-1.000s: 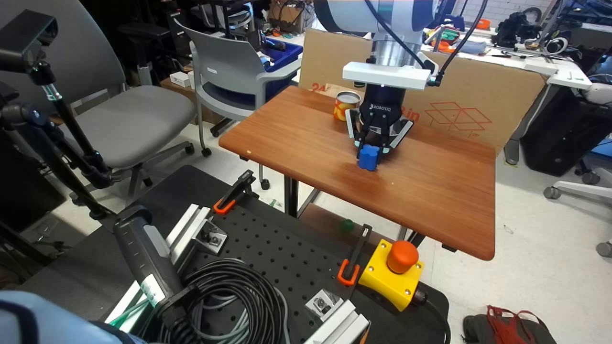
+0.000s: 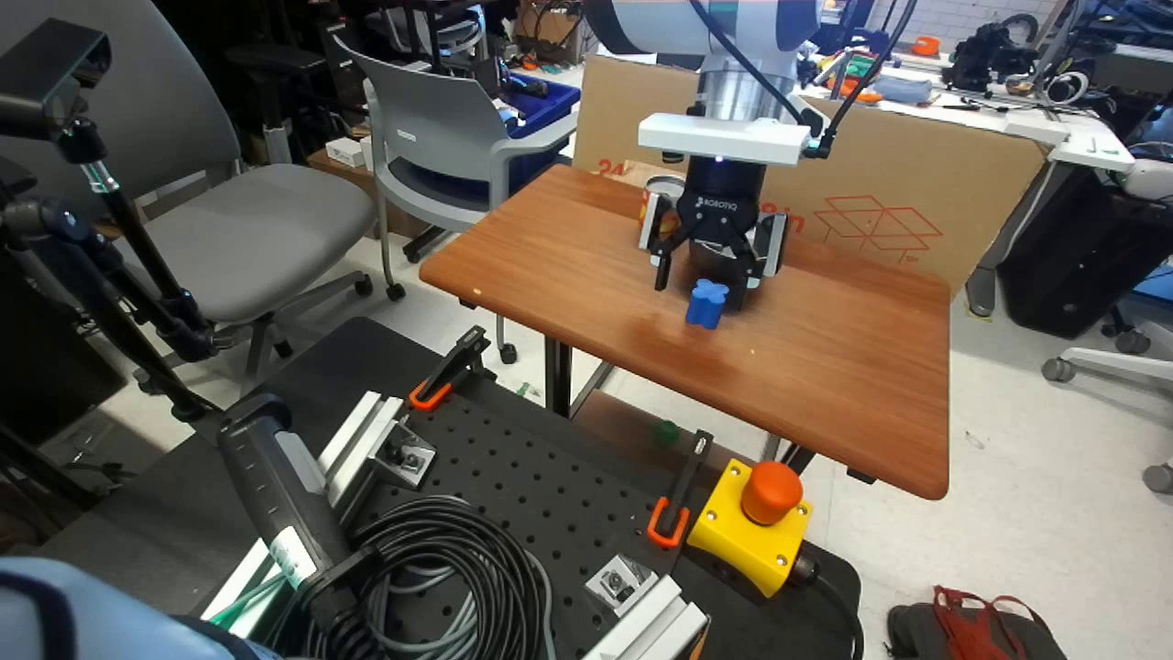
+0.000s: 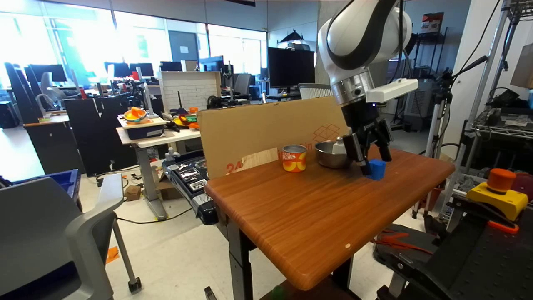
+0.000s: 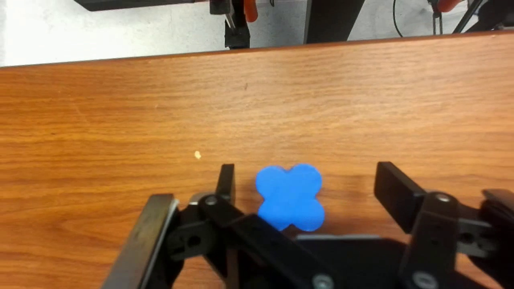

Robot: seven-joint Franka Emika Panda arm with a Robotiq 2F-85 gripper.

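A blue block (image 4: 291,198) with a four-lobed top stands upright on the wooden table (image 4: 144,115). My gripper is open above it, one finger at each side. In the wrist view bare wood shows between the block and both fingers, with the wider gap on the right. Exterior view 1 has the blue block (image 2: 706,306) just below and in front of the gripper (image 2: 700,288). From the other side, the block (image 3: 378,170) is partly covered by a finger.
A metal bowl (image 3: 330,156) with a white item in it stands behind the gripper, and a peach can (image 3: 294,159) is beside the bowl. Cardboard (image 3: 260,125) walls off the table's back edge. The table's front and left are clear.
The fingers have spread from close around the blue block to wide apart. The arm has shifted slightly left in exterior view 1, covering more of the can. The block has barely moved.
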